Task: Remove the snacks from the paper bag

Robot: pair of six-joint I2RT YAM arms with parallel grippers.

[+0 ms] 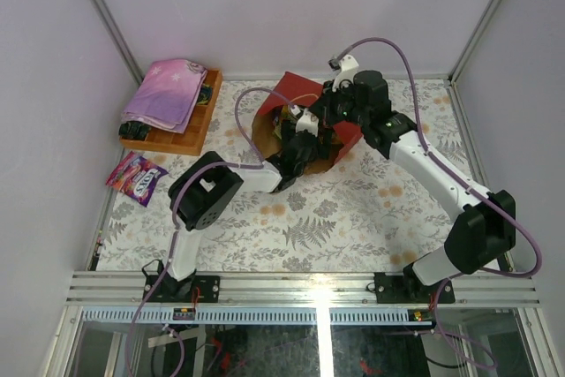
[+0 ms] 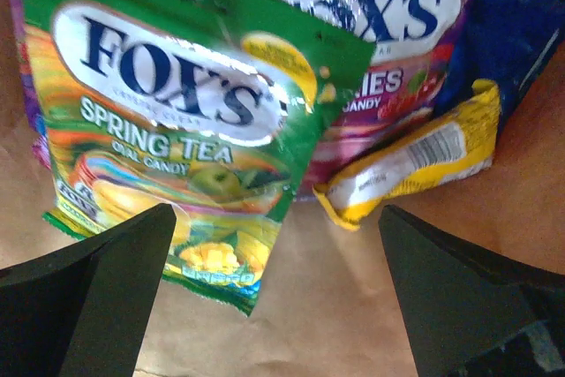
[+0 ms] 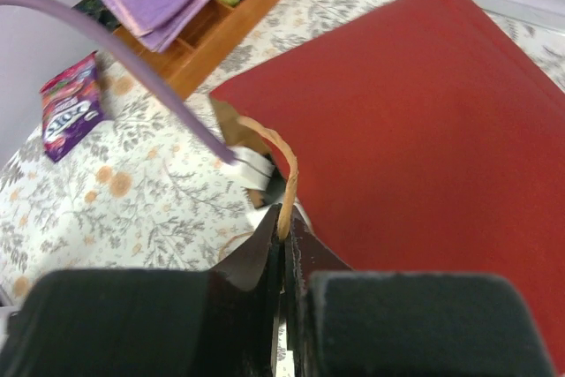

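My left gripper (image 1: 300,134) stands open over the inside of the red paper bag (image 1: 290,84). In the left wrist view, between and beyond its fingers lie a green Fox's Spring Tea candy bag (image 2: 168,130), a purple Fox's bag (image 2: 406,24), a small yellow packet (image 2: 415,152) and a dark blue pack (image 2: 512,15). My right gripper is shut on the bag's twisted handle (image 3: 282,156), holding the red bag beside it. A purple snack bag (image 1: 135,177) lies on the table at the left.
A wooden tray (image 1: 184,139) with a folded purple cloth (image 1: 164,94) on it sits at the back left. The patterned table is clear in front of the paper bag and to its right.
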